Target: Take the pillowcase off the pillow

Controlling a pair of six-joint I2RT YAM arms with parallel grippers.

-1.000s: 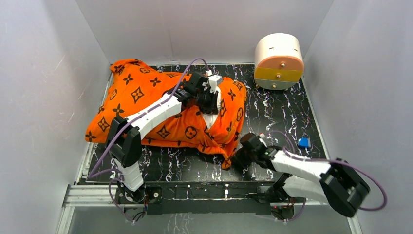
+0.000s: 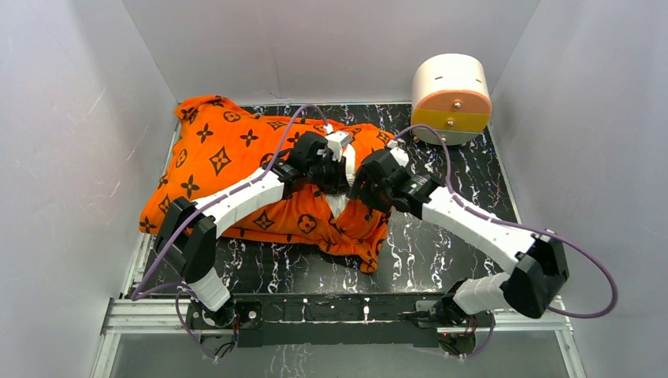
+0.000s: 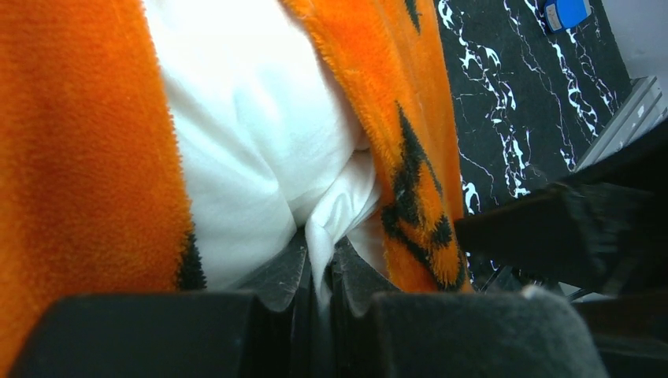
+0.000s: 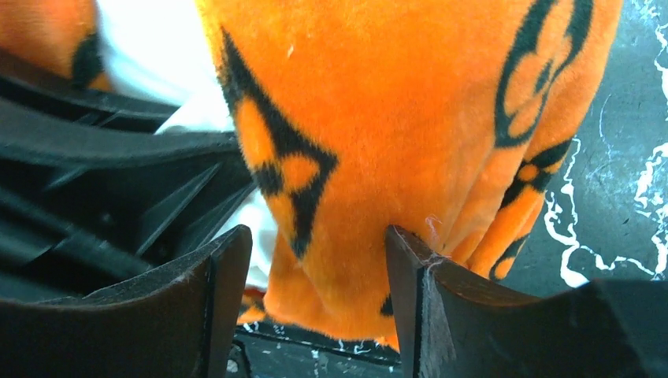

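An orange pillowcase with black motifs (image 2: 228, 165) covers the pillow, whose white fabric (image 3: 236, 142) shows through its opening. My left gripper (image 2: 339, 181) is inside that opening, its fingers (image 3: 280, 276) shut on a fold of white fabric. My right gripper (image 2: 366, 193) is over the pillowcase's right part beside the left one; in the right wrist view its fingers (image 4: 224, 291) stand apart, with the orange flap (image 4: 378, 157) beneath and between them.
A rounded cabinet (image 2: 450, 94) stands at the back right. A small blue object (image 3: 565, 12) lies on the marble floor. Bare floor (image 2: 417, 260) shows right and in front of the pillow; walls close in the sides and back.
My right gripper has moved up and left from the front right floor onto the pillowcase beside the left gripper. The left gripper has shifted slightly down and left.
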